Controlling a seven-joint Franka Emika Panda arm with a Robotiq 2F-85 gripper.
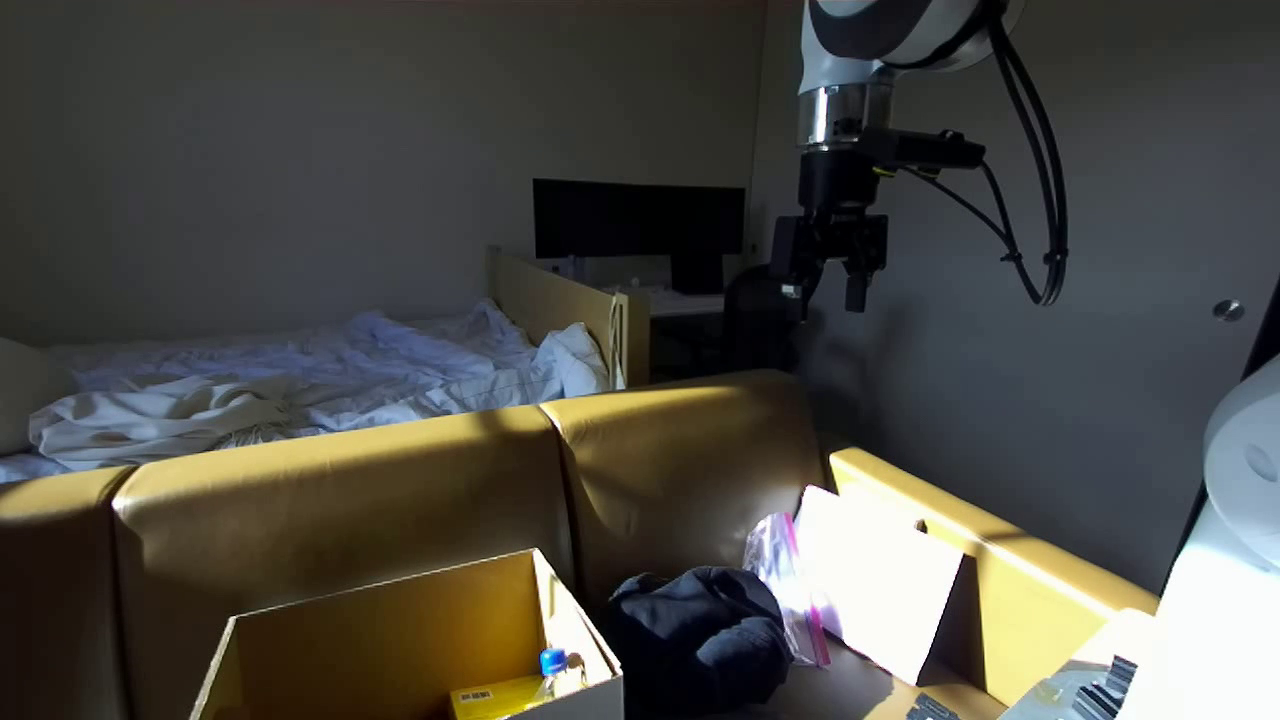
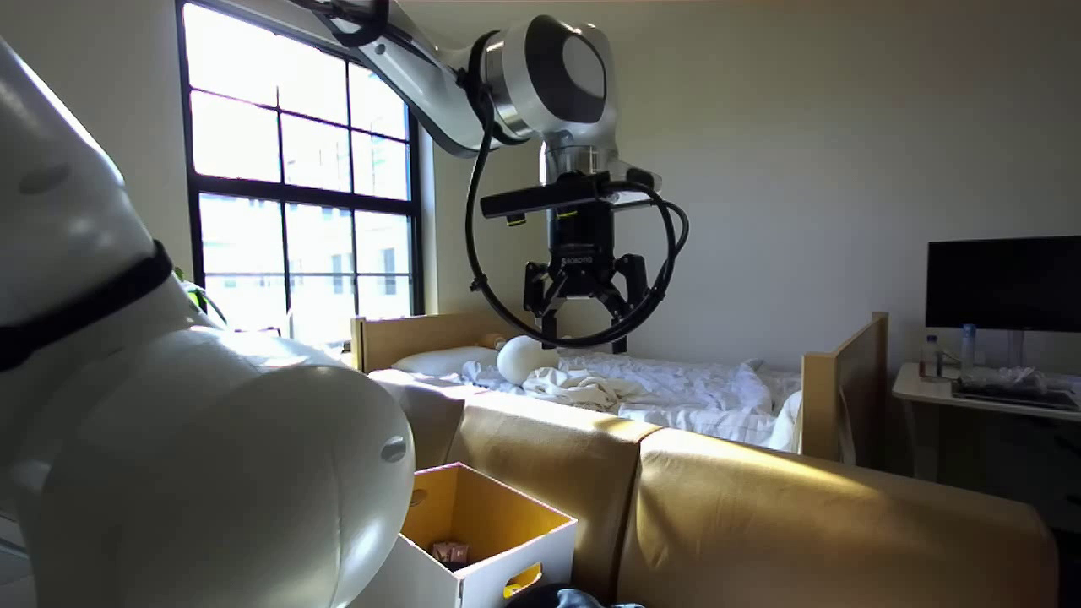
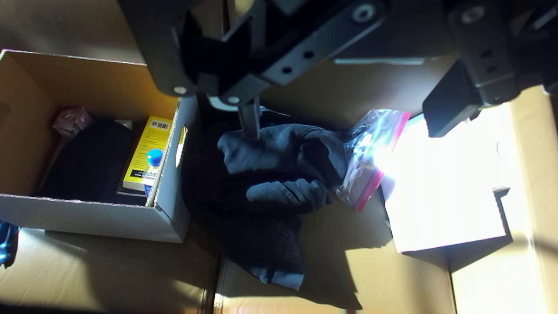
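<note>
My gripper (image 2: 584,343) hangs high above the sofa, its fingers spread apart and nothing between them. Below it in the wrist view, a crumpled dark cloth (image 3: 282,157) lies on the seat. Right of the cloth is a clear plastic bag (image 3: 369,151) with a pink strip. Left of the cloth stands an open cardboard box (image 3: 120,220). Inside it are a yellow book (image 3: 149,149), a bottle with a blue cap (image 3: 154,157), a small pink box (image 3: 72,121) and something dark (image 3: 94,159). A bright white flat item (image 3: 444,188) leans at the sofa's right end.
The sofa backrest (image 1: 360,504) runs behind the box and cloth, with an armrest (image 1: 1020,564) on the right. A bed (image 1: 348,372) and a monitor (image 1: 636,220) stand farther back. Free air surrounds the gripper.
</note>
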